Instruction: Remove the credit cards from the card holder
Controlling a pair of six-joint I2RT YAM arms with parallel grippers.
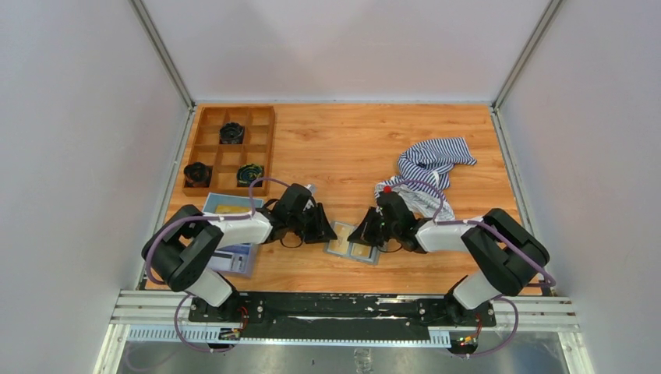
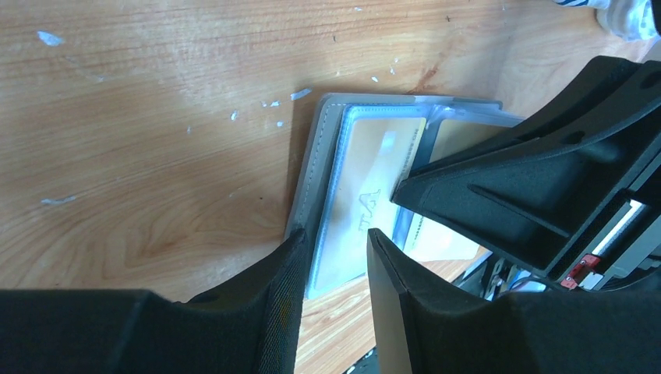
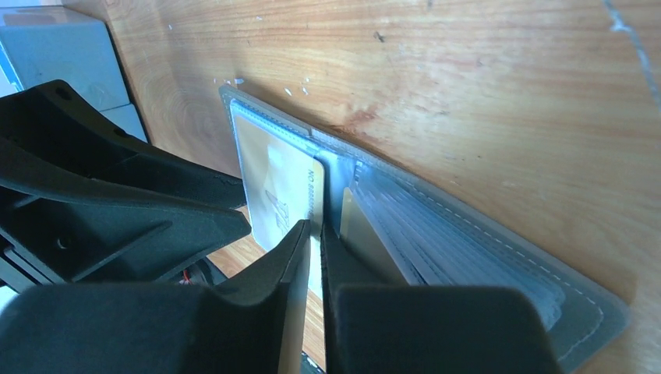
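The grey-blue card holder [image 1: 334, 252] lies spread on the table between my grippers, pale gold cards behind its clear pockets. In the left wrist view, one card [image 2: 362, 218] fills the left pocket and another [image 2: 440, 241] shows to its right. My left gripper is open at the holder's left side, one fingertip by the outer edge and the other over the card. A narrow gap parts the fingertips of my right gripper, which sit at the edge of the left card [image 3: 273, 183]; whether they pinch it is unclear.
Left of the holder stands a clear blue box [image 1: 242, 261]. A wooden compartment tray [image 1: 269, 140] with black items is at the back left. The striped cloth [image 1: 444, 152] lies back right. Bare table [image 1: 335, 140] stretches behind the grippers.
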